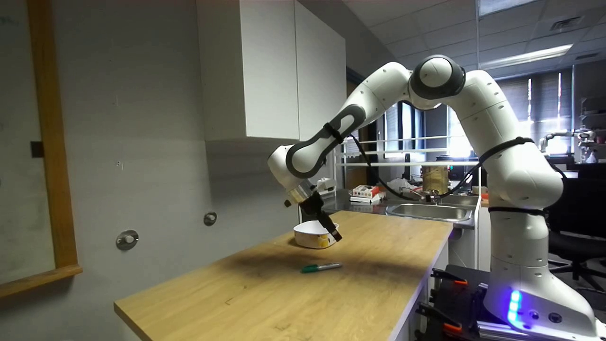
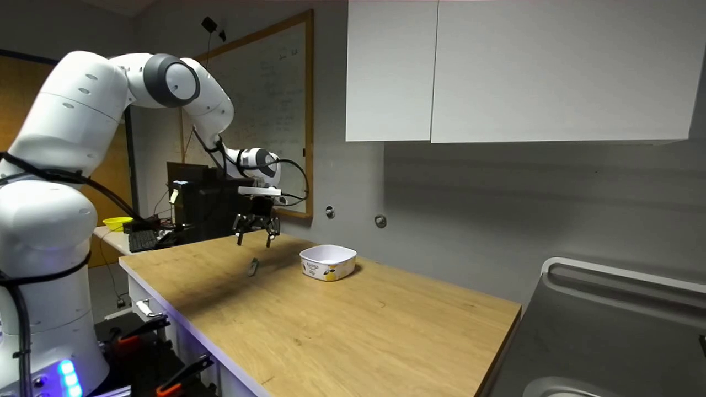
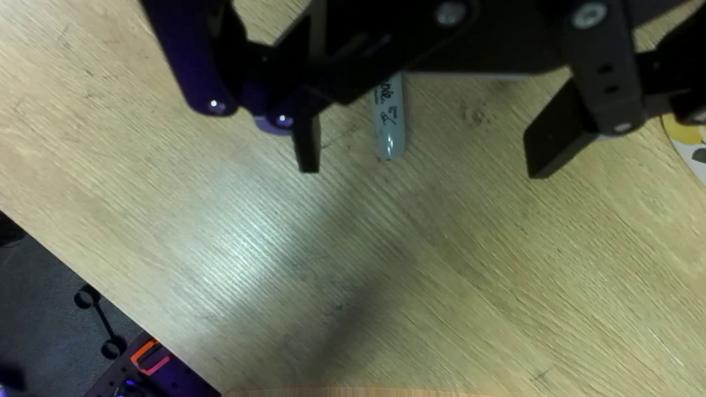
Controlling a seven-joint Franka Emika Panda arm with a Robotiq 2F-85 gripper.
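A marker (image 1: 321, 267) with a green cap and grey barrel lies flat on the wooden counter (image 1: 272, 295). My gripper (image 2: 256, 242) hangs above the counter over the marker's area, clear of the surface. In the wrist view its fingertips (image 3: 308, 145) stand wide apart, so the gripper is open with nothing between them. The barrel end of the marker (image 3: 390, 125) shows below and between the fingers; its cap is hidden behind the gripper body. A white bowl (image 2: 329, 256) with a lemon print stands upright beside the wall, apart from the gripper.
The counter's near half in exterior view 2 is bare. White wall cabinets (image 2: 529, 73) hang over the back. A sink (image 1: 430, 212) lies beyond the counter's far end. Black clamps (image 1: 440, 311) with orange parts sit by the arm's base.
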